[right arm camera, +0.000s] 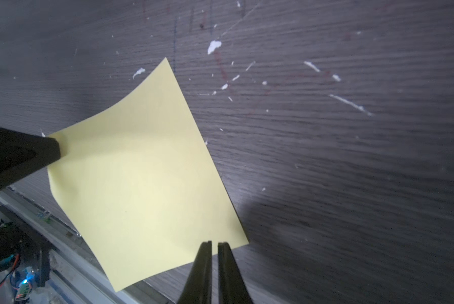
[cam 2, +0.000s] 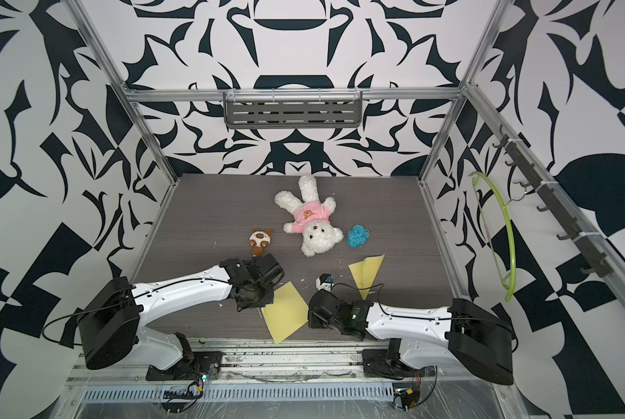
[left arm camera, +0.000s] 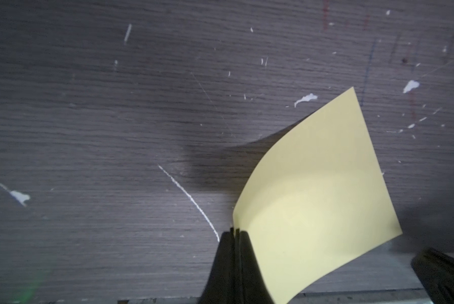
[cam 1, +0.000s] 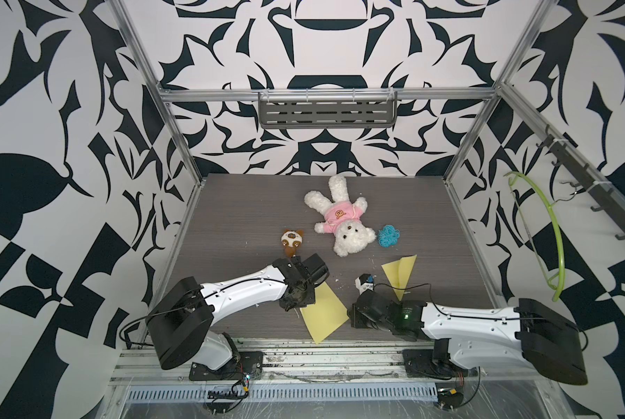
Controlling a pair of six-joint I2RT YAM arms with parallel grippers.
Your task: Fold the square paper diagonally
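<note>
A square yellow paper point(cam 1: 322, 314) lies near the table's front edge between the arms. In the left wrist view my left gripper is shut on the paper's left corner, and the edge there curves up with a shadow beneath it. My right gripper is shut, with nothing seen between its fingertips, above the paper's lower edge near its right corner in the right wrist view. A second yellow paper point(cam 2: 371, 269), with a fold in it, lies to the right behind the right arm.
A white bear in pink point(cam 1: 347, 216) lies at the back centre, a blue flower-like object point(cam 1: 389, 235) to its right and a small brown toy point(cam 1: 291, 237) to its left. The back corners of the dark table point(cam 1: 228, 202) are clear.
</note>
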